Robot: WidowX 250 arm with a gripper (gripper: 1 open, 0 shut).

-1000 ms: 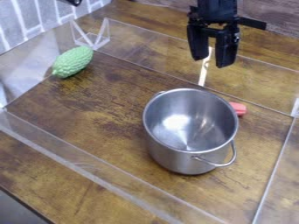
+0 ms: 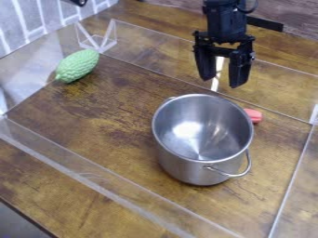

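Note:
My black gripper [image 2: 224,68] hangs at the upper right of the camera view, open, its two fingers pointing down with nothing seen between them. It is above and behind a large steel pot [image 2: 202,165], which has a wire handle at its right side. A green bumpy vegetable-like object [image 2: 77,66] lies at the left. A small red object [image 2: 252,115] sits partly hidden behind the pot's right side.
Clear plastic walls [image 2: 106,163] border the wooden work surface [image 2: 87,121]. A pale strip lies behind the gripper. The middle left and right front of the surface are clear.
My gripper has shifted slightly downward and a little left in the view since about a second ago. The pot and other objects have not visibly moved.

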